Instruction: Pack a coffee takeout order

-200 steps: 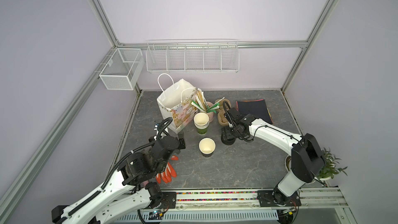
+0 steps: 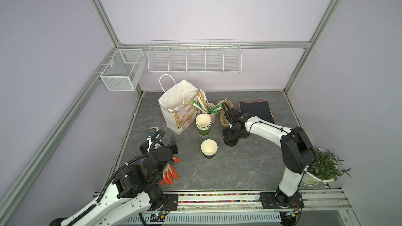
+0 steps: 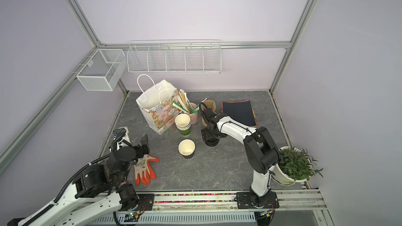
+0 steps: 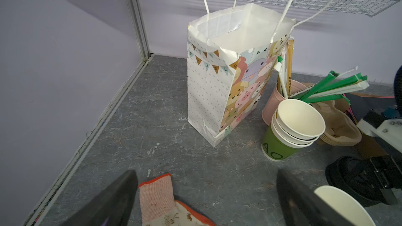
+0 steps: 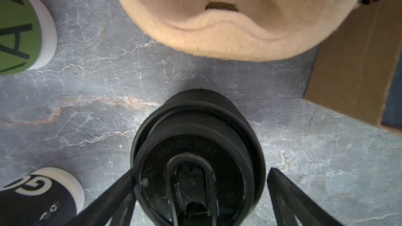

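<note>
Near the middle stands a black cup with a cream interior, in front of a stack of green cups. My right gripper is open, straddling black stacked lids. My left gripper is open and empty above an orange work glove. A white patterned paper bag stands at back left. Behind the cups are a pink container of straws and stir sticks and stacked cardboard carriers.
A dark folder stack lies at back right, a plant at front right. Wire baskets hang on the walls. The counter's front right is otherwise clear.
My left arm has pulled back toward the left, away from the bag. The right arm has shifted slightly, its gripper staying over the lids.
</note>
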